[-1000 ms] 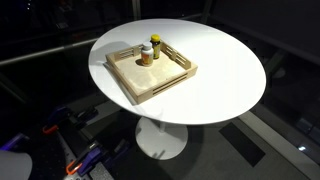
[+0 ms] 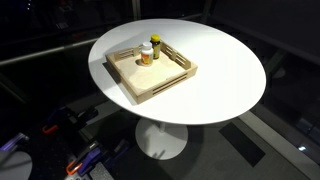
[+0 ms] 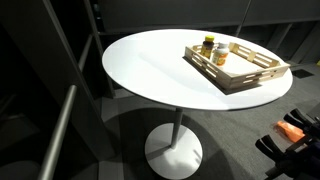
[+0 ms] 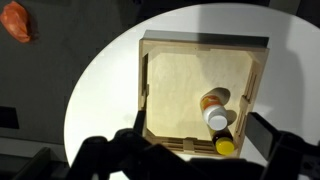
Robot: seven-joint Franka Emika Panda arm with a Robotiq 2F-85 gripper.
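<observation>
My gripper is open and empty above the tray in the wrist view, its dark fingers spread wide along the lower edge. The light wooden tray [image 4: 180,85] has slotted sides and rests on a round white table. In it stands a white-capped bottle with an orange label [image 4: 213,112]. Close beside that bottle is a dark one with a yellow cap [image 4: 226,146], near the tray's side. Exterior view 1 shows the white-capped bottle [image 2: 147,54] and yellow-capped bottle [image 2: 155,45] both upright, well apart from the arm at lower left.
Most of the white tabletop [image 2: 215,65] is bare around the tray. Its single pedestal [image 3: 174,150] stands on a dark floor. Something orange [image 4: 18,20] lies on the floor away from the table.
</observation>
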